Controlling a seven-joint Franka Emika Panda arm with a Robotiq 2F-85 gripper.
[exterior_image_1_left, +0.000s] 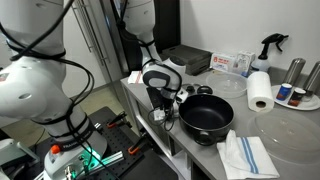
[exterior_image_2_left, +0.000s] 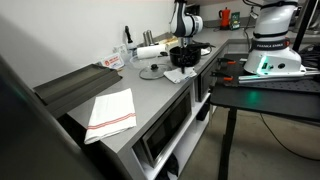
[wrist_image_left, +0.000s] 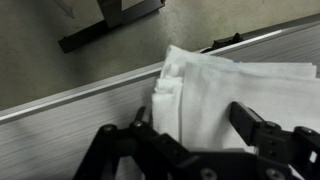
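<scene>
A white cloth lies under my gripper in the wrist view, by the metal edge of the grey counter. The fingers stand apart, with the cloth below and between them; whether they touch it I cannot tell. In exterior view 1 the gripper is low, left of the black pot, and a white patch of cloth shows below it. From exterior view 2 the arm shows behind the pot, and its fingertips are hard to make out.
Another white towel lies in front of the pot. A paper roll, a clear lid and cups stand to the right. A red-striped towel lies farther along the counter, with bare surface around it.
</scene>
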